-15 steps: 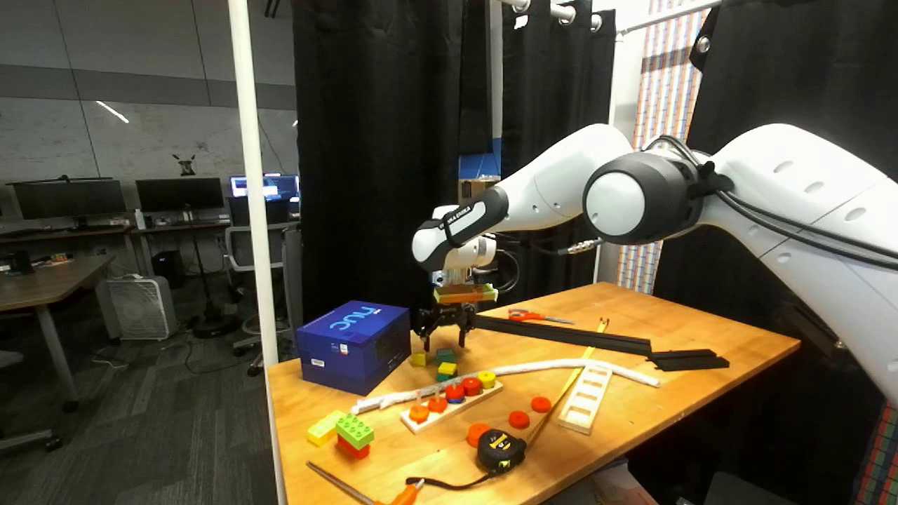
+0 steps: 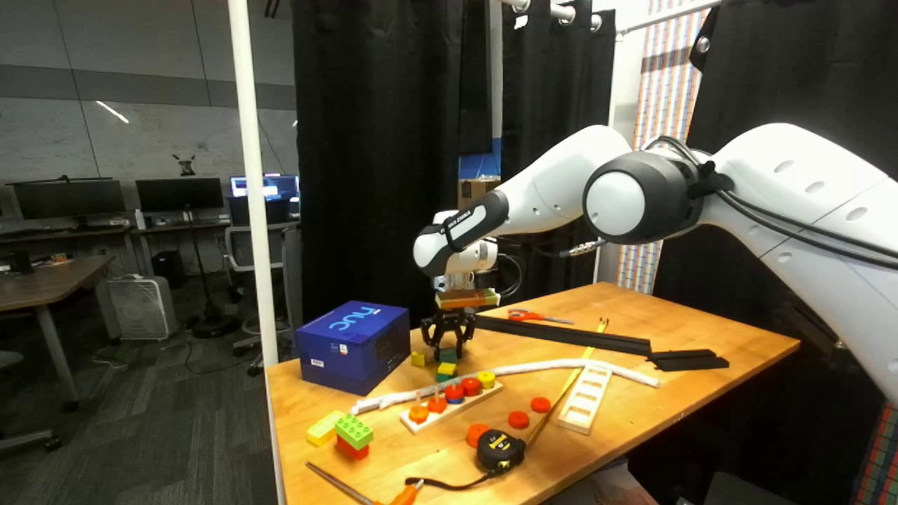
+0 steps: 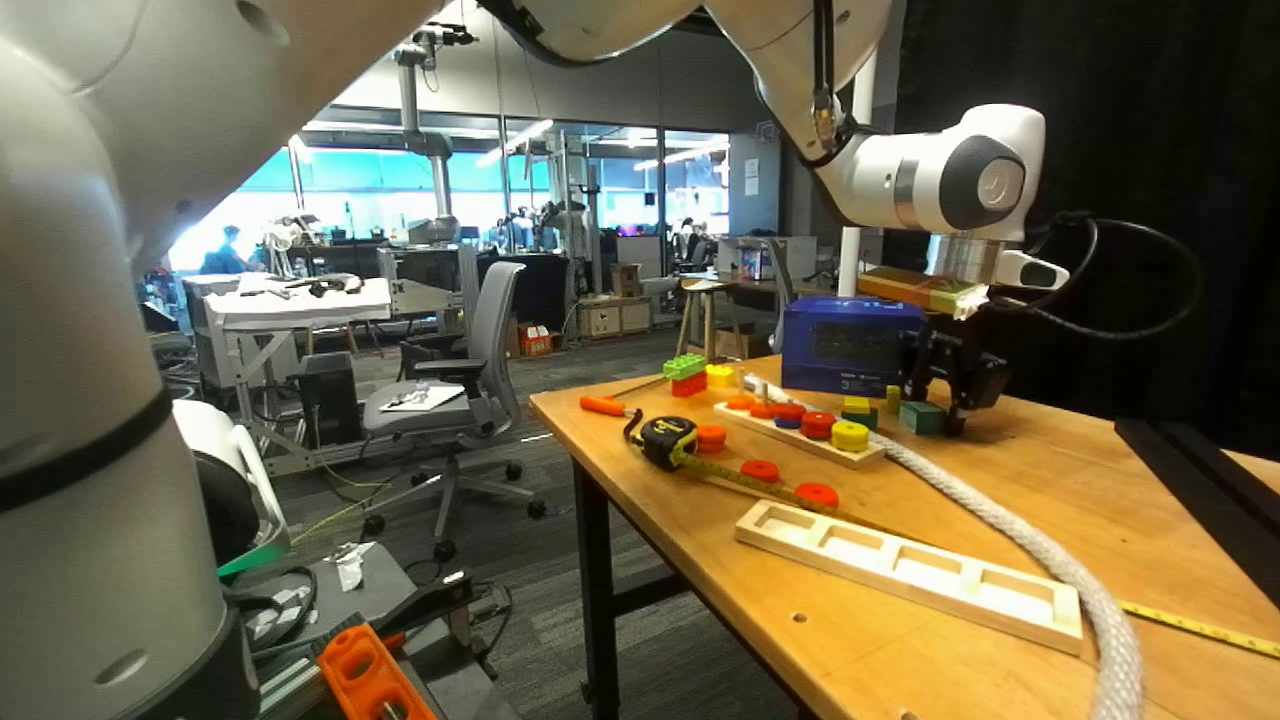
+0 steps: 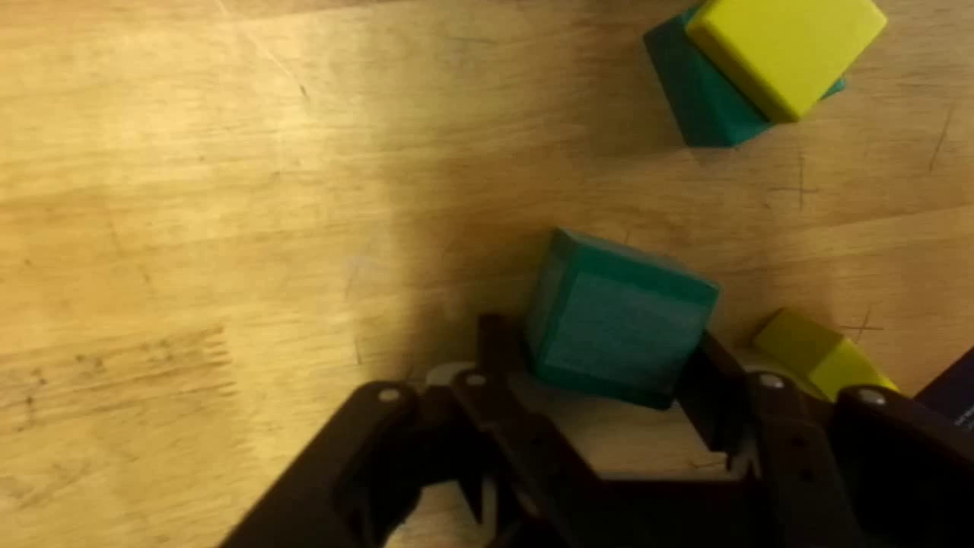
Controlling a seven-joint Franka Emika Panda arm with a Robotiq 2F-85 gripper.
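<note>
A dark green block (image 4: 625,324) sits between the fingers of my gripper in the wrist view. Both fingertips are close against its opposite sides; whether they press on it I cannot tell. In exterior view 1 the gripper (image 2: 447,352) is low over the table beside the blue box, and exterior view 2 shows the green block (image 3: 921,418) at tabletop level. A yellow block (image 4: 785,50) rests on another green block (image 4: 698,87) nearby. Just past the right finger, a smaller yellow block (image 4: 822,352) lies partly hidden.
Close to the gripper stands a blue box (image 2: 353,341). A white rope (image 2: 539,366), a peg board with colored rings (image 2: 454,408), a tape measure (image 2: 499,450) and a wooden frame (image 2: 586,395) occupy the front. Bare tabletop (image 4: 183,228) lies left in the wrist view.
My gripper has come down around the green block from just above it. Its fingers now stand at table height on both sides of the block.
</note>
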